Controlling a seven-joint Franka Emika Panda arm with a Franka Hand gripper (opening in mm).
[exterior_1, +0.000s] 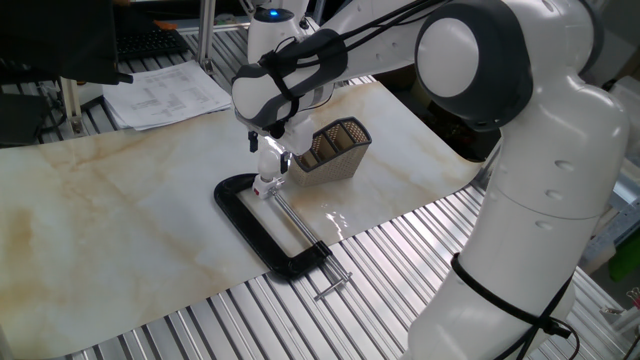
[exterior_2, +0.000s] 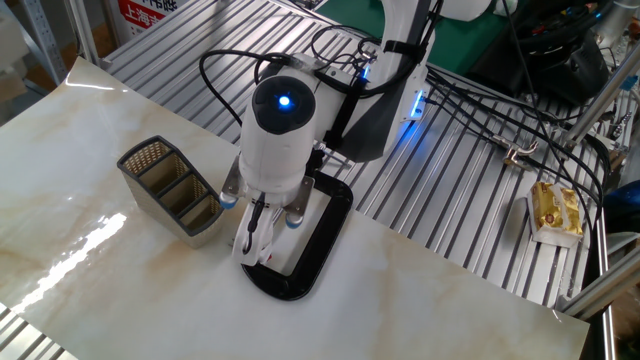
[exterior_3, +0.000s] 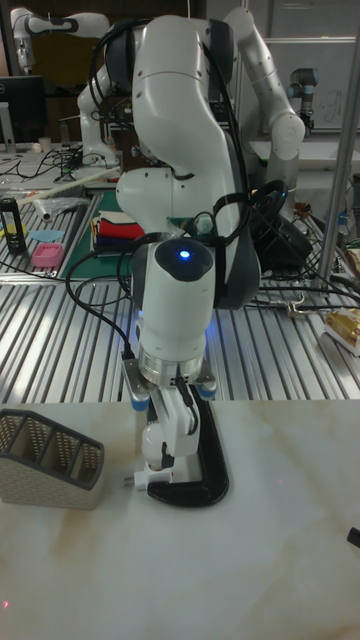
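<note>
A large black C-clamp (exterior_1: 252, 227) with a steel screw (exterior_1: 296, 220) and a T-handle (exterior_1: 333, 287) lies flat, partly on the marbled sheet and partly over the slatted metal table. My gripper (exterior_1: 265, 187) points down at the clamp's far end, beside the tip of the screw. From the front, the white gripper (exterior_3: 157, 469) sits low at the left of the black frame (exterior_3: 217, 469). A small white piece with red shows at its fingertips; whether it is part of the fingers or something between them cannot be made out. The arm hides much of the screw in exterior view 2.
A beige mesh organizer (exterior_2: 170, 195) with several compartments stands close beside the gripper. Papers (exterior_1: 166, 95) lie past the sheet's far edge. A gold-and-white package (exterior_2: 555, 215) rests on the slats. Much of the marbled sheet (exterior_1: 100, 220) is bare.
</note>
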